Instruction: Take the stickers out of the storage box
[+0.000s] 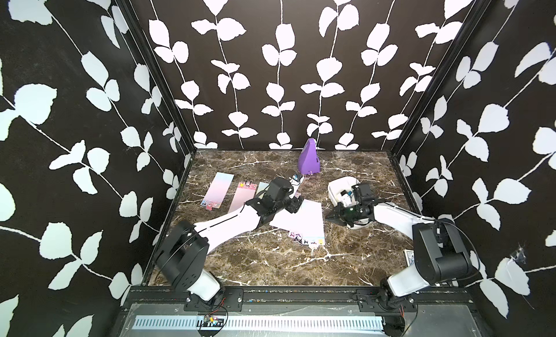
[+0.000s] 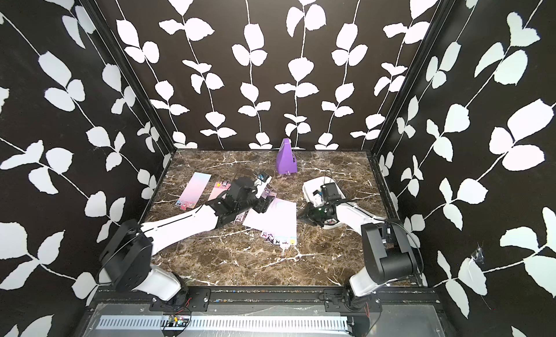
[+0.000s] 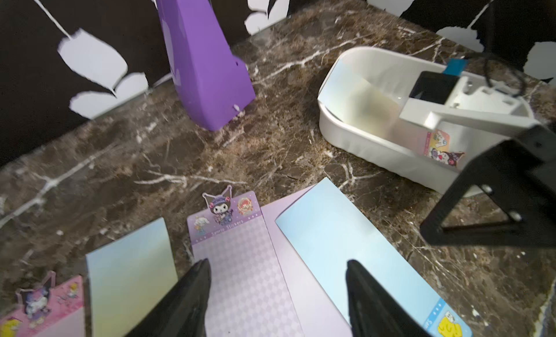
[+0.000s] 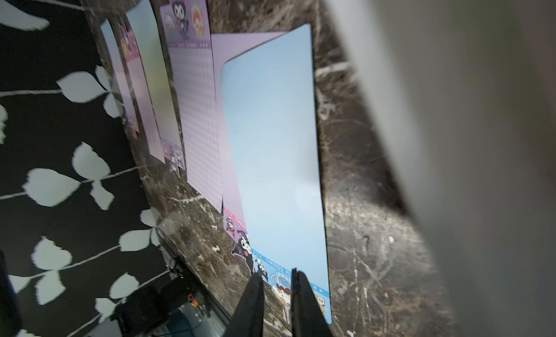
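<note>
A white storage box (image 3: 370, 157) holds some stickers (image 3: 443, 148) with cartoon print. My right gripper (image 1: 330, 217) is low at the box's left side, its fingertips empty at the bottom of the right wrist view. Light blue (image 4: 272, 157), lilac (image 3: 243, 267) and other sticker sheets lie on the table left of the box. My left gripper is above these sheets, its blurred fingers apart with nothing held between them.
A purple object (image 1: 308, 160) stands at the back centre. Pink sheets (image 1: 217, 189) lie at the left. The marble table (image 1: 231, 261) is clear along its front.
</note>
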